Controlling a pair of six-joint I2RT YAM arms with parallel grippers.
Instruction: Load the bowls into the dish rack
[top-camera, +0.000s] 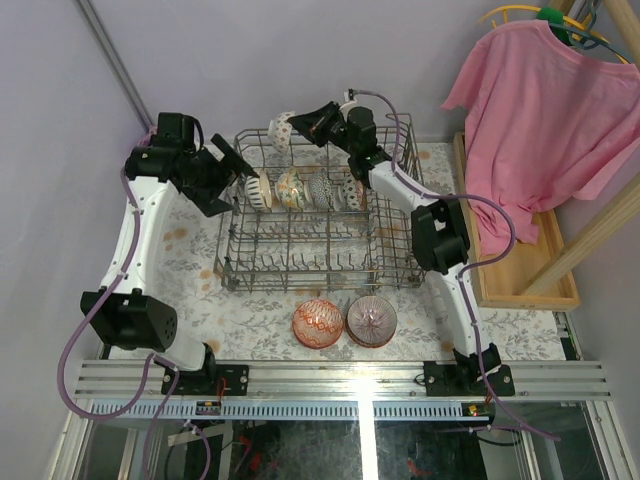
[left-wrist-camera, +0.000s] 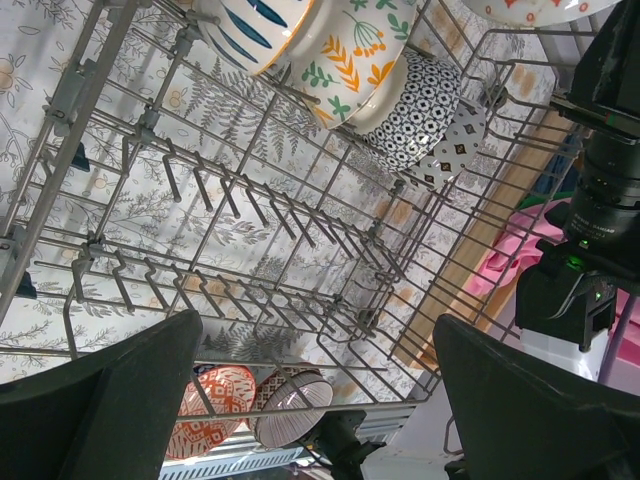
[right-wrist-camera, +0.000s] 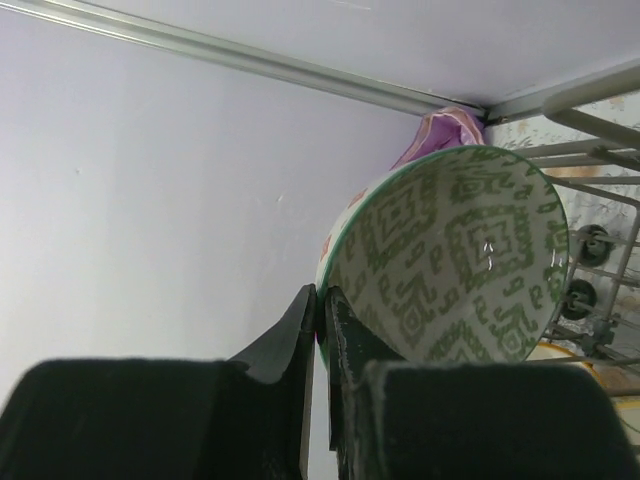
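Observation:
A white bowl with a green rim and patterned inside (right-wrist-camera: 455, 260) is pinched at its edge by my right gripper, which is shut on it. From above, this bowl (top-camera: 281, 131) hangs on its side over the back of the wire dish rack (top-camera: 328, 272). Several bowls stand on edge in a row there, among them a floral one (top-camera: 292, 189) and a black-and-white one (left-wrist-camera: 420, 112). An orange bowl (top-camera: 318, 323) and a dark patterned bowl (top-camera: 371, 321) sit on the counter in front. My left gripper (top-camera: 222, 175) is open by the rack's left side, empty.
A pink shirt (top-camera: 555, 120) hangs at the right above a wooden tray (top-camera: 525, 293). The rack's front rows of tines (left-wrist-camera: 240, 290) are empty. Walls close off the back and left.

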